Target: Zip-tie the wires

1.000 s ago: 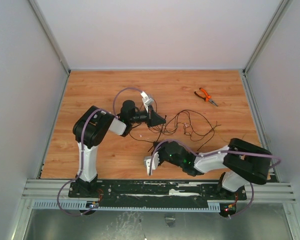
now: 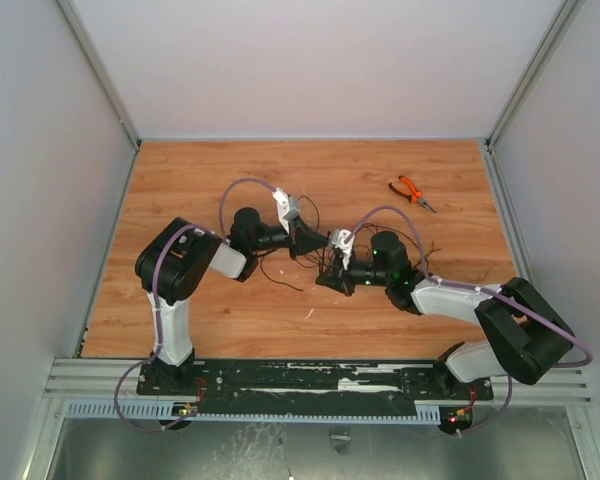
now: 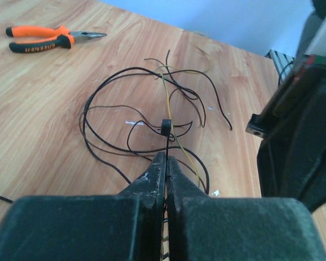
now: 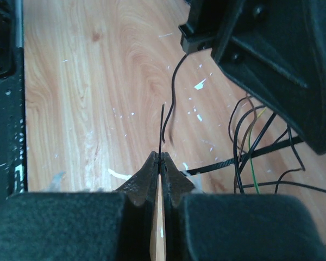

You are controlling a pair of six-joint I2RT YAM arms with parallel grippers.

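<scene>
A black zip tie has its square head (image 3: 166,128) standing up above my left gripper, which is shut on the strap just below it. In the right wrist view the ribbed strap (image 4: 212,166) crosses the bundle of wires (image 4: 254,149), black with a yellow-green one. Its thin tail (image 4: 161,122) sticks out of the tips of my right gripper, shut on it. Whether the strap closes around the wires cannot be told. Coiled wires (image 3: 100,89) lie on the table beyond the left gripper.
Orange-handled pliers (image 2: 412,192) lie at the back right of the wooden table. A loose wire end (image 4: 173,98) curves close to the right gripper's tips. The two grippers stand very near each other; the table's left part (image 2: 170,180) is clear.
My right gripper has moved away from the front edge, towards the back, and come up close beside the left one. The left gripper has shifted only slightly.
</scene>
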